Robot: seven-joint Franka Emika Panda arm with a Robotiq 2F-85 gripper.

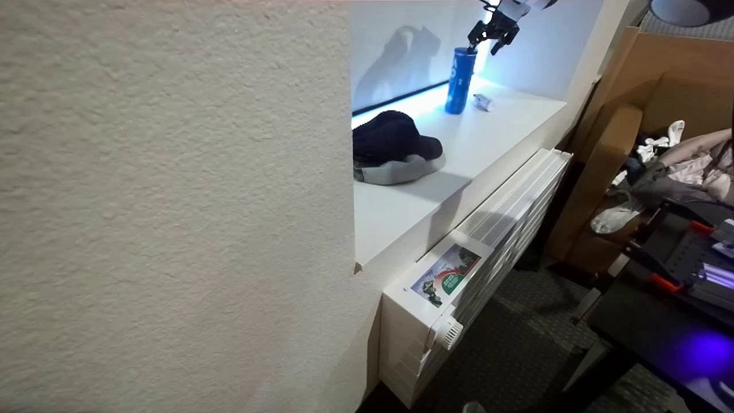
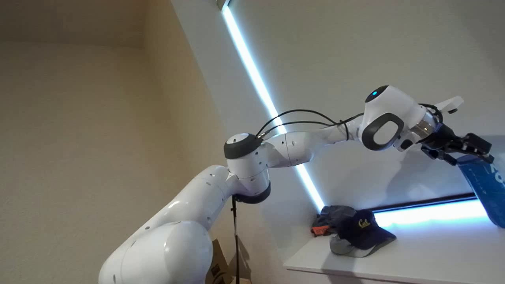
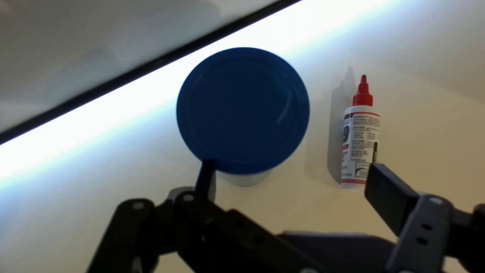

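Note:
A tall blue cylindrical can (image 1: 460, 81) stands upright on the white ledge, its round blue lid (image 3: 243, 109) seen from above in the wrist view. To its right in that view, a white bottle (image 3: 359, 145) with a red pointed cap lies on its side. My gripper is open at about the height of the can's top, nothing held between its fingers. One finger (image 3: 207, 179) overlaps the lid's near edge in the wrist view; whether it touches cannot be told. The other finger (image 3: 391, 195) is past the bottle's lower end in that view.
Caps (image 2: 362, 229), one dark blue with "Cal" on it, rest on the ledge (image 1: 406, 217) apart from the can. A bright light strip and the back wall run close behind the can. Below the ledge is a white radiator (image 1: 512, 199). Bare ledge lies between caps and can.

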